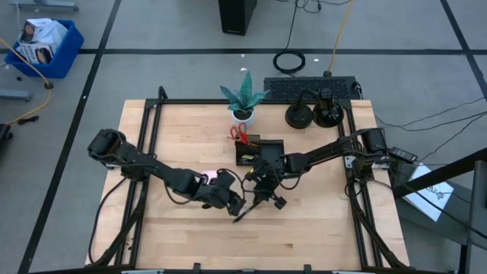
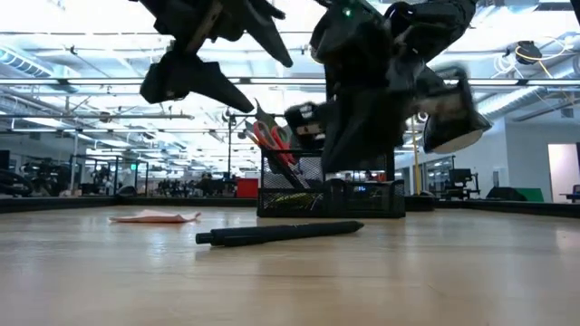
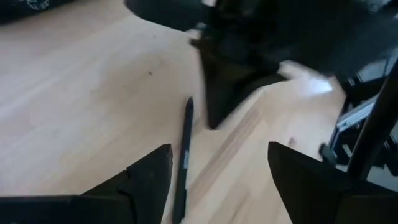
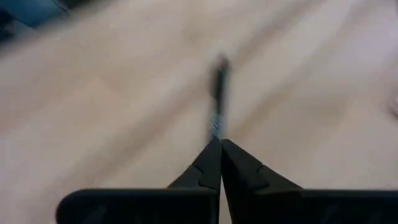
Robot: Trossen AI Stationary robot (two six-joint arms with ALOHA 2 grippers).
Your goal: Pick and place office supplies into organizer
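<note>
The black pen (image 2: 281, 233) appears lying on the bare tabletop in front of the organizer in the low view. My left gripper is open, its two fingers wide apart and empty; the pen (image 3: 184, 162) shows beyond it, toward the left finger. My right gripper is shut with nothing between its fingers, and the blurred pen (image 4: 217, 99) is seen past their tips. Both grippers are above the table, close together. The black mesh organizer (image 2: 290, 192) holds red-handled scissors (image 2: 272, 136); the right arm partly covers it.
A pink note pad (image 2: 154, 216) lies left of the organizer. Behind stand a potted plant (image 1: 243, 95) and a black lamp (image 1: 299, 116). The front of the table is clear. The two arms almost touch near the middle.
</note>
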